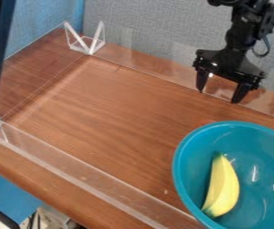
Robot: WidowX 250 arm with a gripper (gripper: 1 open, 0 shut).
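My black gripper (219, 92) hangs at the upper right over the back of the wooden table (98, 116), open, with nothing seen between its fingers. Below it, at the front right, a teal bowl (272, 201) holds a yellow banana (222, 188), which lies along the bowl's left side, well apart from the gripper.
Clear low barriers run along the back and front edges of the table. A clear plastic corner piece (86, 41) stands at the back left. The middle and left of the tabletop are clear. A dark vertical bar fills the left edge of the view.
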